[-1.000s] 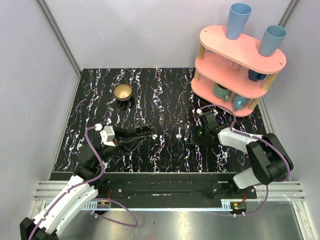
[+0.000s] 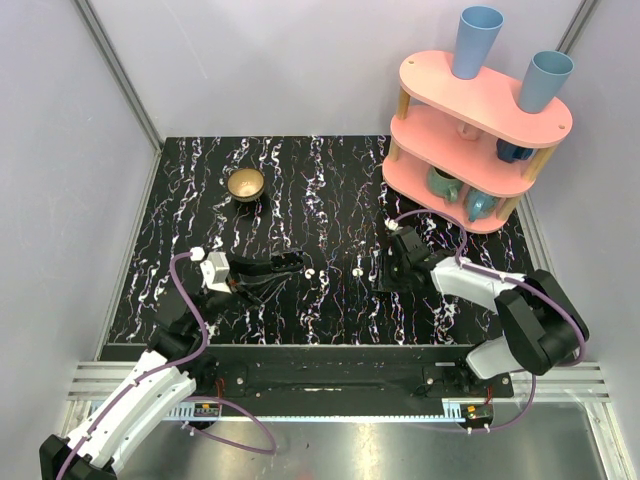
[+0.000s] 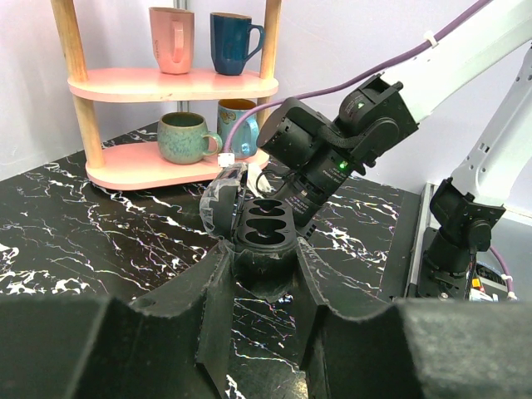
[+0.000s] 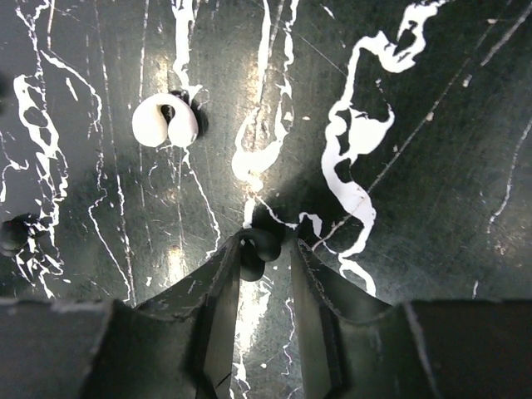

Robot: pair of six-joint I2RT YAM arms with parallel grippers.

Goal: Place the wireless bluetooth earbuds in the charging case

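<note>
In the left wrist view, a black charging case (image 3: 266, 229) with several dark round sockets stands with its lid (image 3: 219, 209) raised. My left gripper is shut on this case, which shows in the top view left of centre (image 2: 287, 262). My right gripper is open, low over the table; a small black earbud (image 4: 266, 244) lies at its fingertips, nearest the left finger, and contact cannot be made out. Up and left of it is a white curled earbud (image 4: 165, 120). Another dark round piece (image 4: 12, 235) is at the left edge.
A pink shelf (image 2: 470, 110) with mugs and cups stands at the back right, behind the right arm. The gold bowl (image 2: 246, 184) sits at the back left. Near the table's middle is a small white piece (image 2: 309, 272). The back middle of the black marbled table (image 2: 310, 190) is free.
The right arm has shifted slightly to the left in the top view. My left arm and the case have stayed put.
</note>
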